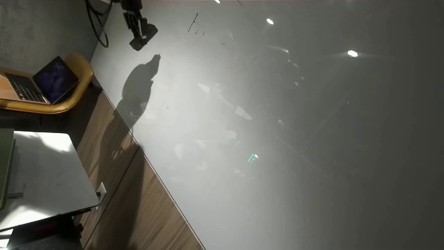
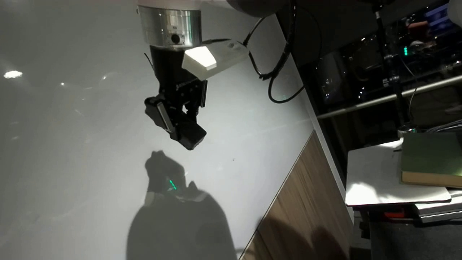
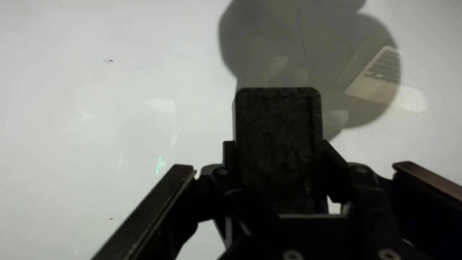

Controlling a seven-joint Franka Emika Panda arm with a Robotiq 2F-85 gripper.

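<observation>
A dark, block-shaped object with rounded corners, like a board eraser, is pinched between the fingers of my gripper in the wrist view. Both fingers press against its sides, so the gripper is shut on it. In exterior view 2 the dark block sticks out below the fingers. The same block shows near the top left in exterior view 1, under the gripper. Behind it spreads a glossy white board; the block appears apart from its surface. Short dark marks are on the board near the top.
A laptop rests on a yellow chair to the left. Nearer stands a light-topped table, with a green book on it. Wood panelling borders the board. A cable loops beside the arm. Most of the board is unobstructed.
</observation>
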